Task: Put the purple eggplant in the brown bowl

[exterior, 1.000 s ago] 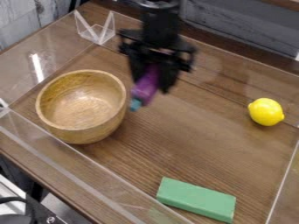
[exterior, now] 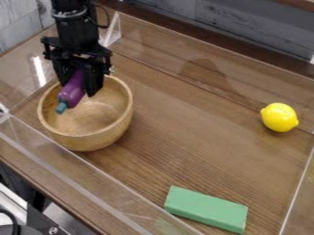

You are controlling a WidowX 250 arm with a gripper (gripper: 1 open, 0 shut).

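Observation:
The purple eggplant [exterior: 75, 90] hangs tilted in my gripper [exterior: 77, 75], which is shut on its upper end. Its lower, teal-tipped end points down over the inside of the brown bowl [exterior: 110, 126]. From this angle the eggplant overlaps the bowl's left half, and I cannot tell whether it touches the bowl. The bowl sits upright at the left of the table, its floor otherwise bare. The gripper's body hides part of the bowl's far rim.
A yellow lemon [exterior: 280, 117] lies far to the right. Near the front edge is a green block [exterior: 207, 209]. The wooden table [exterior: 185, 119] is clear between them and the bowl. Dark cables run along the lower left.
My gripper has moved left with the eggplant in it, from right of the bowl to above it. The bowl, lemon and green block have stayed put.

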